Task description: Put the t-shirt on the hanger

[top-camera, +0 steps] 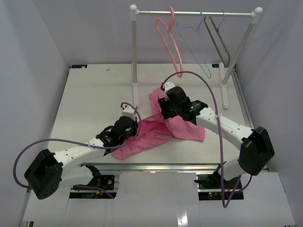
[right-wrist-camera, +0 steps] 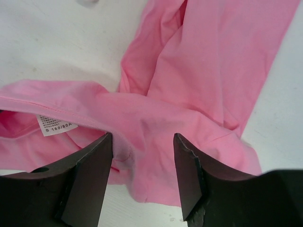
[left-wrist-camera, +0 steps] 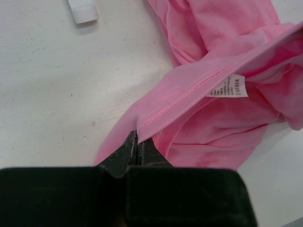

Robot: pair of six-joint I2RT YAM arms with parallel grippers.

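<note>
A crumpled pink t-shirt lies on the white table. My left gripper is shut on the shirt's ribbed collar edge, which stretches raised across toward the right; a printed label shows beneath it. My right gripper stands open over the shirt, a fold of the collar beside its left finger. Above and behind hang a pink hanger, a blue hanger and a grey hanger.
The hangers hang on a white rack whose feet stand on the table at the back. The table's left part is clear.
</note>
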